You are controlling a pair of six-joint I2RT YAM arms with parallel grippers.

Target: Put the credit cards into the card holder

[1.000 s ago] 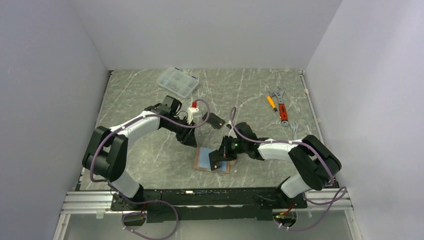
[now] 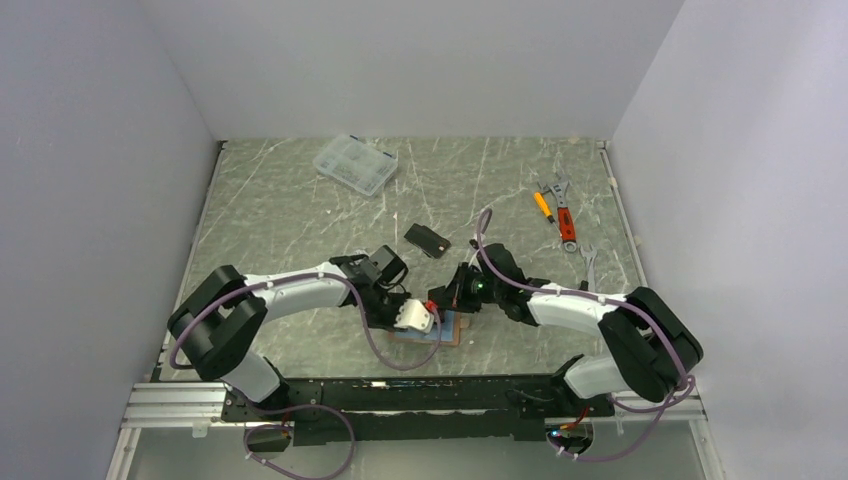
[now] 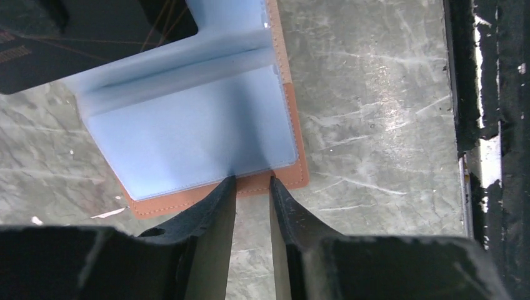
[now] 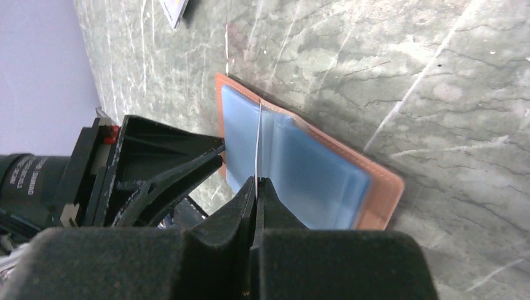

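The card holder, brown with pale blue pockets [image 3: 194, 131], lies flat near the table's front edge. A black card [image 3: 94, 50] is pinched in my right gripper, which is shut on it. From the right wrist, that card [image 4: 258, 137] appears edge-on, as a thin line above the blue pockets. My left gripper is partly open at the holder's brown border, with a narrow gap and nothing visible gripped. Whether its fingers touch the border cannot be told. In the top view both grippers hide much of the holder [image 2: 448, 325]. A second black card [image 2: 427, 240] lies behind them.
A clear plastic box [image 2: 356, 164] stands at the back left. An orange-handled tool [image 2: 544, 207], a red-handled wrench [image 2: 567, 225] and a plain wrench [image 2: 589, 262] occupy the right side. Bare table surrounds the holder.
My left arm has swung forward and right, from behind the holder to its left side. My right gripper has shifted slightly, still gripping the black card over the holder.
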